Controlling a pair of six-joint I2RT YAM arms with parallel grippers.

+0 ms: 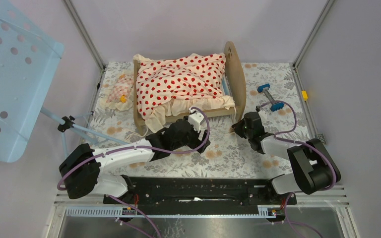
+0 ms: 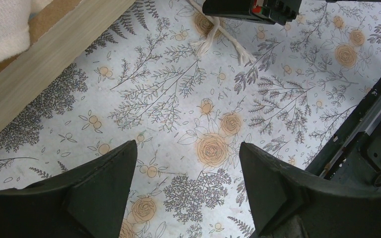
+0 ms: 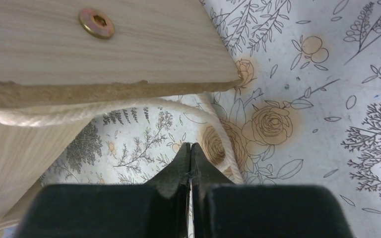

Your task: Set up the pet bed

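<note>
The wooden bed frame holds a red-dotted cushion with a pale frill along the front. A white rope hangs under the frame's front right corner onto the floor. My right gripper is shut beside that rope, low by the frame; I cannot see anything held between its fingertips. My left gripper stands open over the patterned floor in front of the bed, nothing between its fingers.
A small checked cushion lies at the left, a blue-ended bar at the right. A light blue perforated panel on a pole fills the upper left. Floor behind that bar is clear.
</note>
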